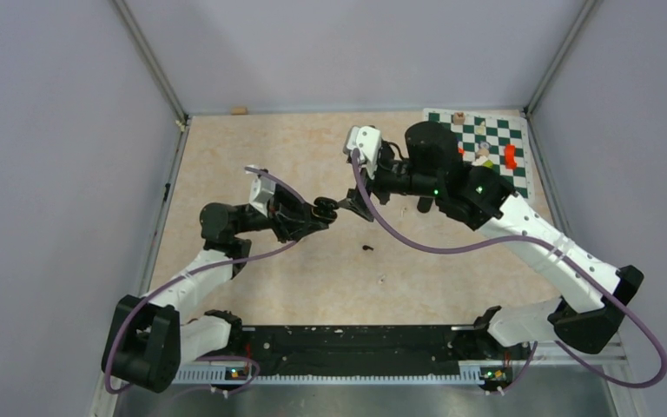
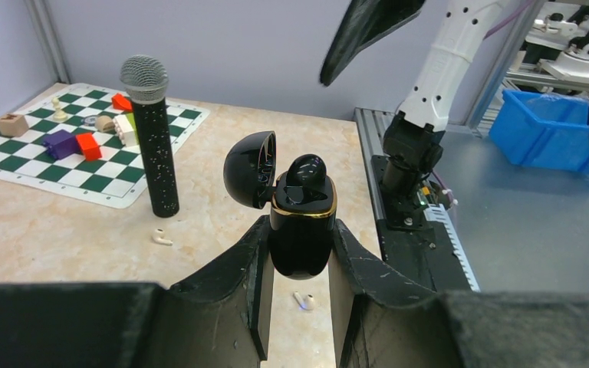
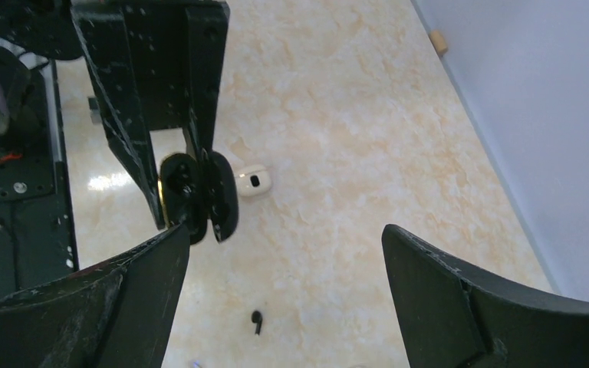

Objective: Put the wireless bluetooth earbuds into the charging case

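My left gripper holds the glossy black charging case [image 2: 301, 230] upright between its fingers, lid open, with a black rounded earbud top [image 2: 306, 170] standing in it. My right gripper is open, empty, to the right of the case in the top view. On the table below lie a loose black earbud [image 1: 367, 248], a white earbud [image 2: 161, 238] and another white earbud [image 2: 307, 301]. A small white case [image 3: 253, 179] lies behind the left gripper in the right wrist view.
A checkered board [image 1: 512, 130] with blocks and pieces occupies the back right, a black microphone [image 2: 153, 146] near it. The table [image 1: 269, 148] is clear at the back left but for a small tan block at the edge.
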